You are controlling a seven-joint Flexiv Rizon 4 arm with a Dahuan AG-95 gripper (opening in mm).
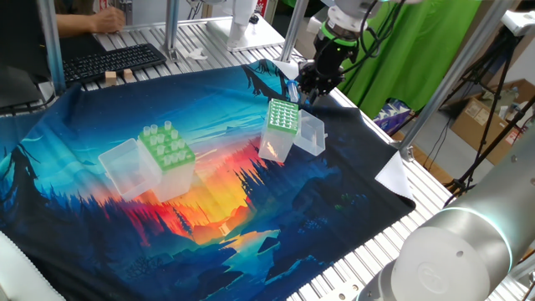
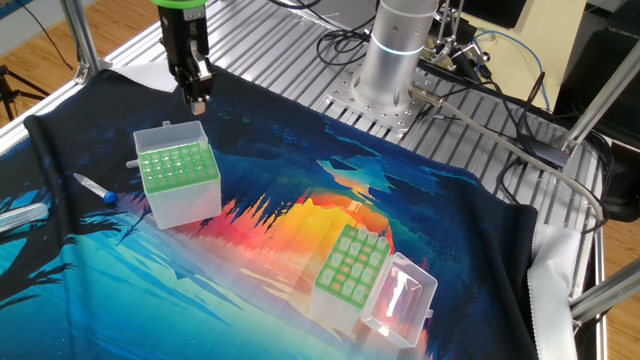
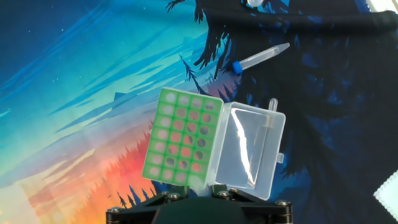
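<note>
Over the back of the cloth hangs my gripper (image 2: 198, 104), pointing down behind the open lid of a clear box (image 2: 182, 205) in exterior view 2. Dark fingers (image 3: 222, 189) show at the bottom of the wrist view, with a small pale patch between them; whether that is something held or the box's edge is unclear. A green rack (image 3: 181, 135) with rows of mostly empty-looking holes fills this box. Its transparent lid (image 3: 252, 149) is folded back. A second box (image 1: 175, 180) has a green rack (image 1: 170, 149) with several clear tubes standing in it, its lid open too.
A blue-capped tube (image 3: 264, 57) lies on the dark cloth beside the first box. Another clear tube (image 2: 22, 217) rests farther off at the cloth's edge. Free cloth (image 1: 226, 226) lies between and in front of the boxes. Metal posts (image 1: 294, 29) rise at the table edge.
</note>
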